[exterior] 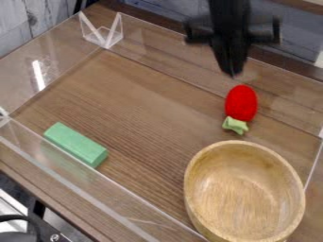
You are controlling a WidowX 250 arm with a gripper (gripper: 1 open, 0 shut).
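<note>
A red oval object with a pale green top (241, 101), resembling a toy strawberry, lies on the wooden table (132, 104) at the right. Above it, near the top edge, the dark arm (228, 26) hangs in view; the state of its gripper cannot be made out. A large wooden bowl (244, 198) sits at the lower right, and a green block (75, 145) lies at the lower left.
A clear plastic V-shaped piece (102, 30) stands at the back left. The middle of the table is clear. Dark cables show at the bottom left corner.
</note>
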